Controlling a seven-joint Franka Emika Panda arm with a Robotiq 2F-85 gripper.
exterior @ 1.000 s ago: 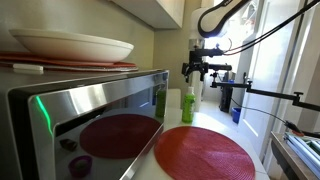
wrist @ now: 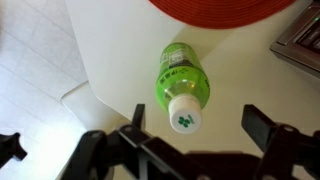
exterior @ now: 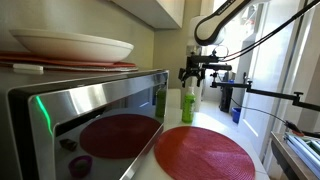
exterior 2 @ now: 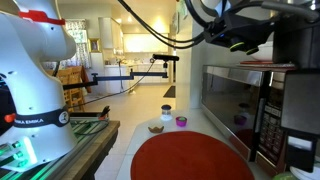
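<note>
A green bottle (exterior: 188,107) with a white cap stands upright on the white counter, behind the round red mat. Above it hangs my gripper (exterior: 191,80), open and apart from the bottle. Seen from the wrist, the bottle (wrist: 182,82) lies between the two black fingers, with its cap nearest the camera. Nothing is held. In exterior view 2 the gripper shows near the top, and the bottle can be made out at the lower right edge.
A round red mat (exterior: 205,153) covers the near counter. Along the left runs a metal-framed appliance (exterior: 90,100) with a reflective front. A white bowl (exterior: 70,43) rests above it. Small objects, including a purple cup (exterior 2: 181,121), stand on the counter.
The gripper has shifted only slightly above the bottle and stays open. The bottle and the mat have not moved.
</note>
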